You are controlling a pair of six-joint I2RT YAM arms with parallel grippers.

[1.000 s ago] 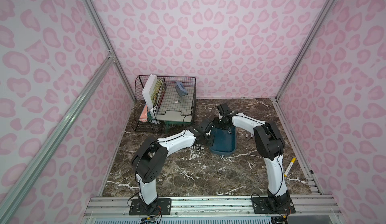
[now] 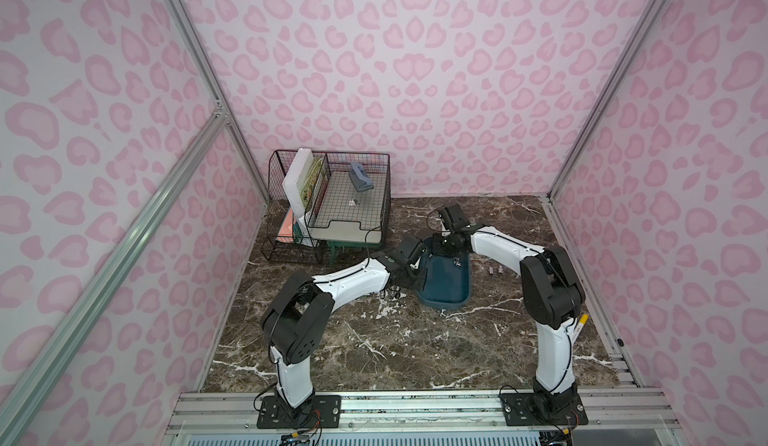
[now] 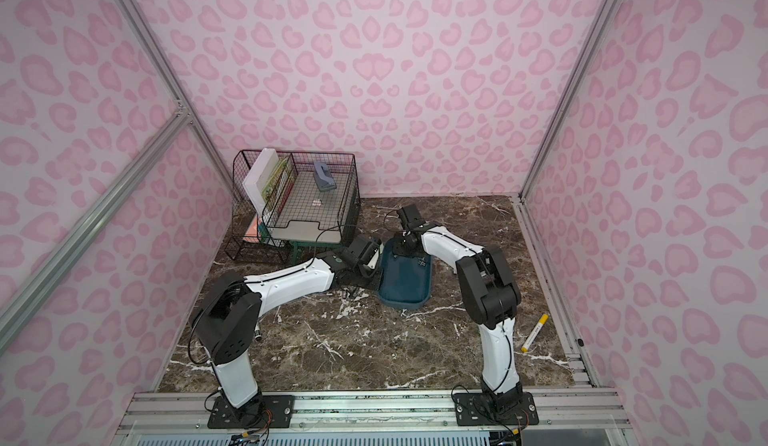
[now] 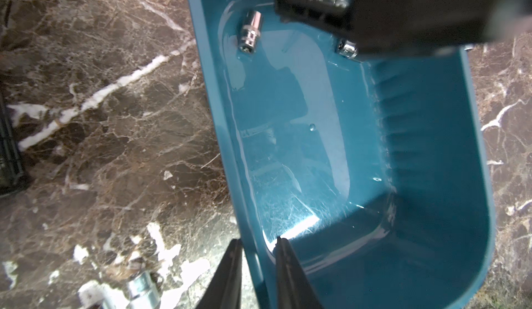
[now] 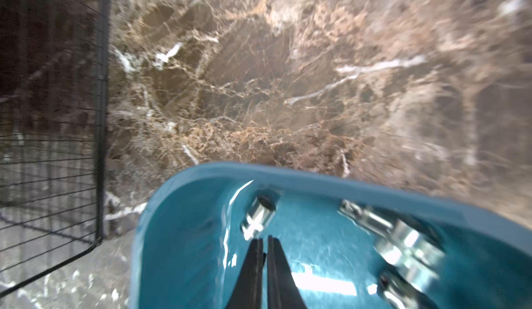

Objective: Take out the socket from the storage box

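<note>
The blue storage box (image 2: 445,305) stands mid-table, several silver sockets lying inside at its far end. In the left wrist view, one socket (image 4: 250,30) lies near the left wall, partly opposite another socket (image 4: 347,48) by the right wall. My right gripper is shut over the box, nothing between its fingers; a short socket (image 5: 257,217) lies just beyond the tips on the floor of the box. My left gripper is shut on the box's left rim, one finger either side. The right arm hides part of the far end.
A black wire rack (image 2: 352,174) with books and a stapler stands back left, close to the box. Another socket (image 4: 143,289) lies on the marble table left of the box. A yellow-capped marker (image 2: 577,327) lies far right. The front table is clear.
The right arm has shifted right. My right gripper has just closed without catching the short socket, which still lies on the floor of the box. The left arm has stayed put.
</note>
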